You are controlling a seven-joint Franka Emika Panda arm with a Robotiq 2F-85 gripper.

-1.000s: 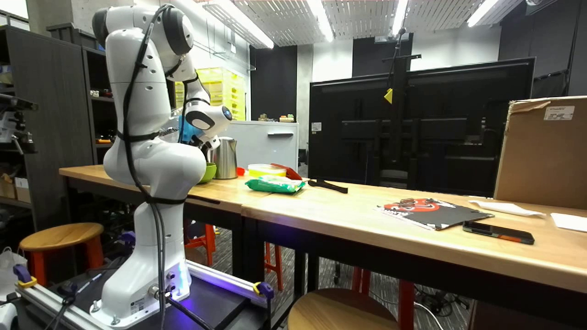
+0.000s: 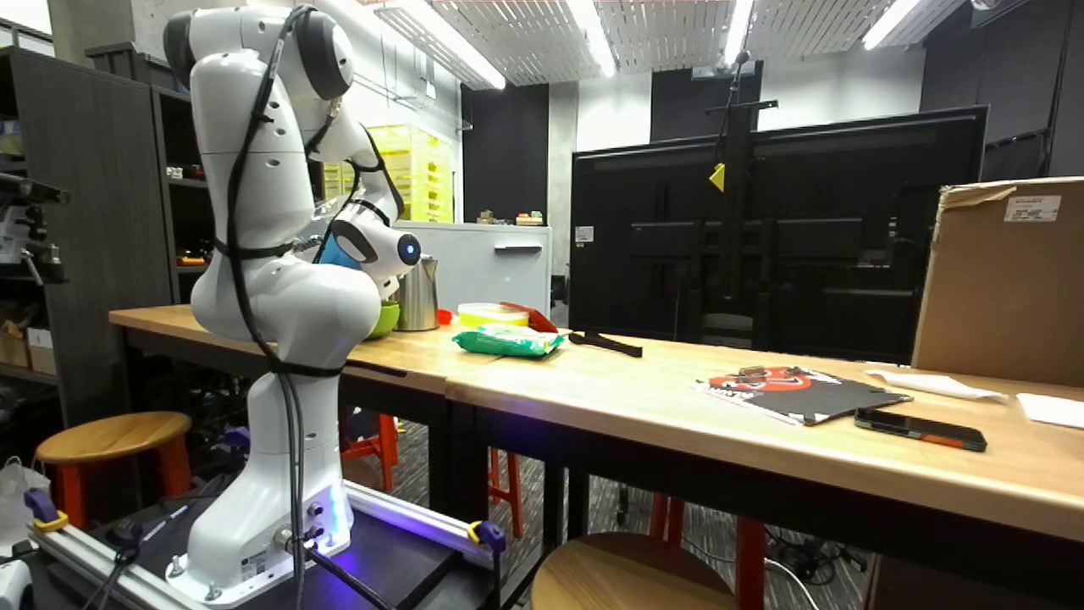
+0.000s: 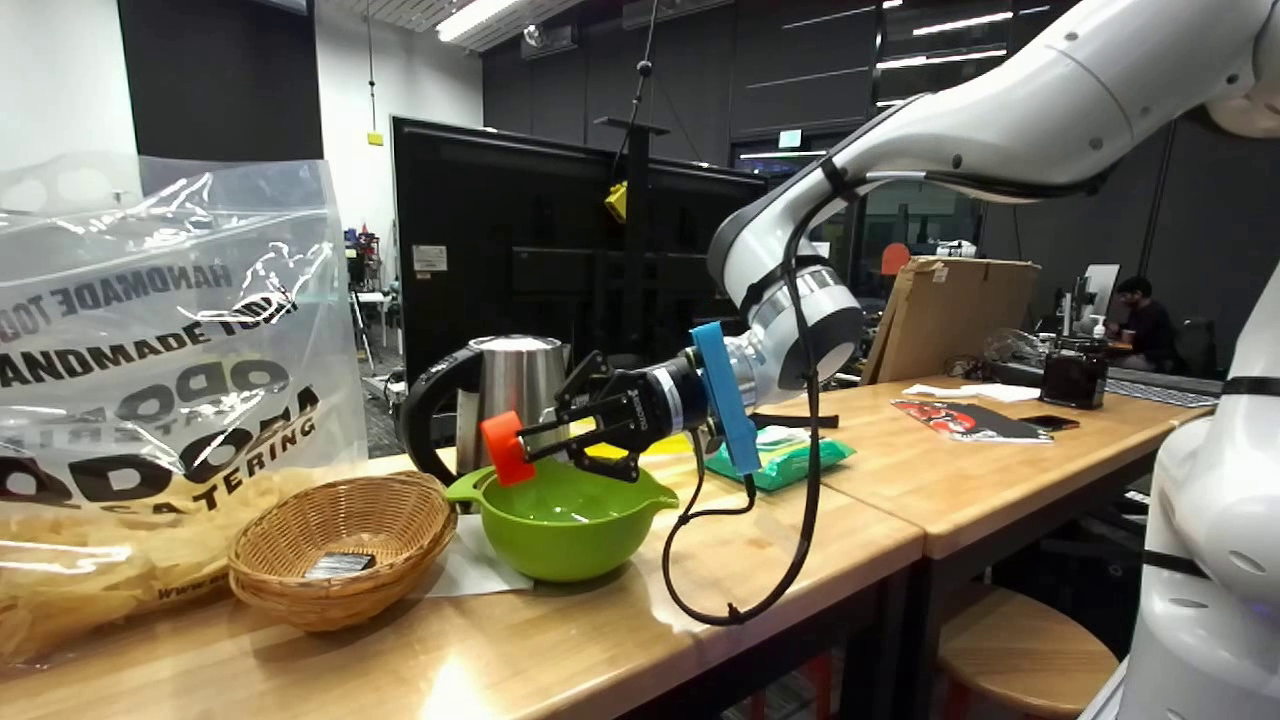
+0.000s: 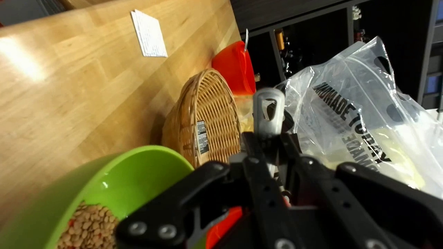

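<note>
My gripper is shut on a utensil with a grey, slotted handle [image 4: 269,114]. The handle's end pokes out beyond the fingertips in the wrist view. A red, scoop-like part [image 3: 507,448] shows at the fingertips in exterior view 2, seemingly the utensil's head; the fingers partly hide how it joins. Below and beside the gripper, a green bowl [image 3: 564,528] stands upright on the table. Brown lentils [image 4: 91,226] lie inside it in the wrist view. In exterior view 1 the arm hides the gripper.
A wicker basket [image 3: 342,546] holding a small packet stands beside the bowl, with a clear plastic bag [image 3: 168,396] beyond. A steel kettle [image 3: 518,378] stands behind the bowl. A green packet [image 3: 780,456] lies farther right. Bare tabletop [image 4: 83,95] shows around the bowl and basket.
The arm's wrist has come down and tilted in exterior view 1, its end now lower and slightly to the left. The table objects stand where they were.
</note>
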